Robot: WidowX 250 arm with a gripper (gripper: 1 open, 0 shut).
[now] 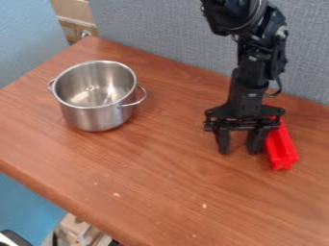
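Observation:
My black gripper [240, 141] reaches down from the top to just above the wooden table, its two fingers apart, standing close at the left of a red object [282, 149] that lies on the table. I cannot see anything held between the fingers. Part of the red object is hidden behind the gripper.
A steel pot [92, 110] with side handles stands on the left part of the wooden table [141, 183]. The middle and front of the table are clear. A grey padded wall rises at the back, and the table's left edge drops to a blue area.

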